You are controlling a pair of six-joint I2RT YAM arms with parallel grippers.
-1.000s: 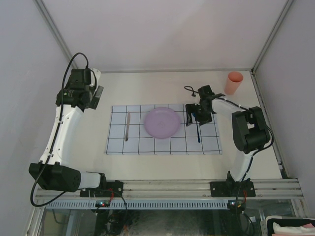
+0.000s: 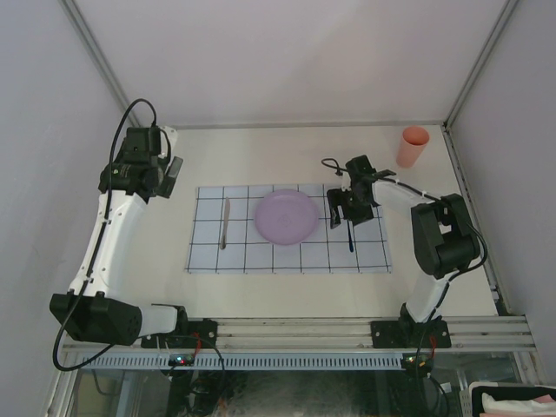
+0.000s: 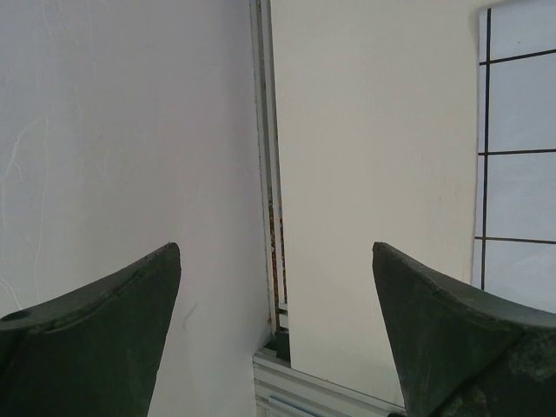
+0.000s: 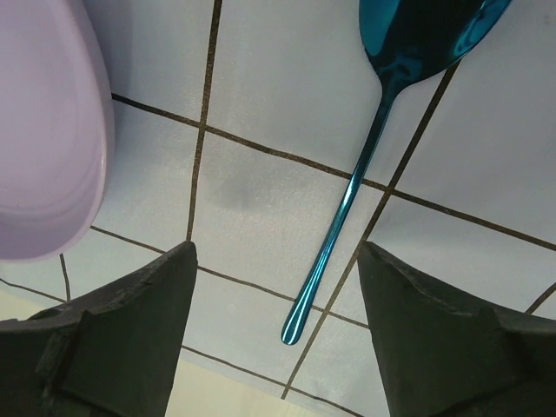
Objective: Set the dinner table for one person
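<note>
A gridded white placemat [image 2: 282,261] holds a pink plate [image 2: 286,217] at its middle, a silver utensil [image 2: 225,221] left of the plate and a teal spoon [image 4: 400,52] right of it, whose slim handle points toward the front. My right gripper is open directly over the spoon, its fingers either side of the handle with nothing held. My left gripper stands open and empty beside the mat, above the table's left edge. A coral cup [image 2: 413,146] stands at the back right of the table.
The table's bare surface [image 2: 261,154] is clear behind the mat and along its front. Walls rise at the back and both sides. A bin [image 2: 512,400] with cloths in it sits outside the table at the front right.
My left gripper has shifted slightly toward the front. The right gripper has moved very little over the spoon. The plate, utensils and cup are unmoved.
</note>
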